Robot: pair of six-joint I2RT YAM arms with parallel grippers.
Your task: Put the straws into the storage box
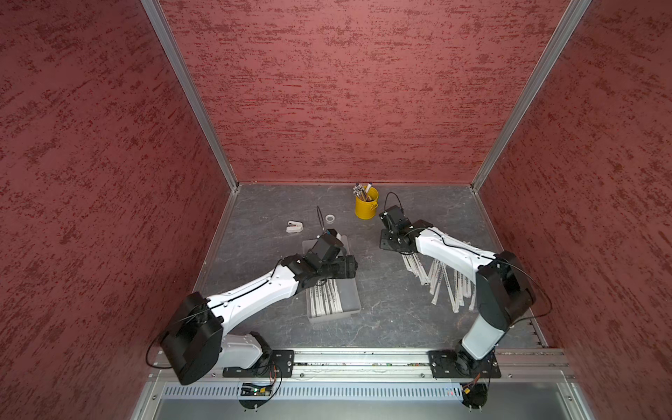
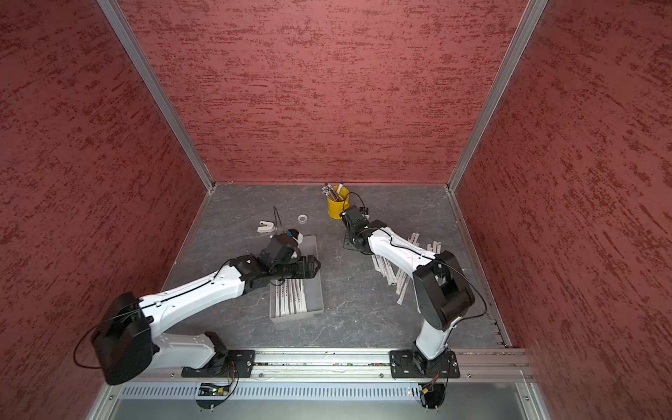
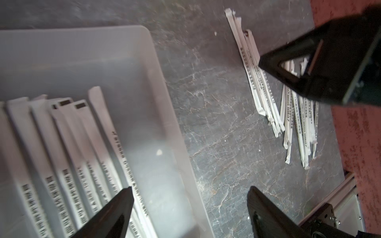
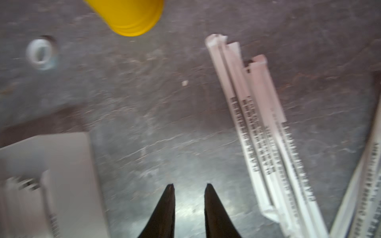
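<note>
The grey storage box (image 1: 350, 301) holds several paper-wrapped straws (image 3: 59, 166) lying lengthwise. My left gripper is open over the box, its fingers apart with nothing between them. To the right of the box lie loose bundles of straws (image 4: 254, 127) on the table. My right gripper hangs above the table between the box and the nearest bundle, its fingertips a little apart, open, with nothing between them.
A yellow cup (image 1: 365, 208) with utensils stands at the back. A white tape roll (image 4: 39, 53) and a white stapler-like object (image 1: 294, 226) lie behind and left of the box. The back corners are clear.
</note>
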